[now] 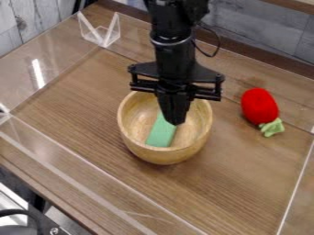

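Observation:
My black gripper [174, 99] hangs over the back part of a tan bowl [186, 150], pointing down with its fingers shut and nothing visible between them. A green block [160, 135] lies inside the bowl, just below and left of the fingertips. Part of the bowl's far rim is hidden behind the gripper.
A red object with a green tip [259, 106] lies on the wooden table [240, 179] to the right of the bowl. The table's left and front right are clear. Black cables lie at the lower left edge.

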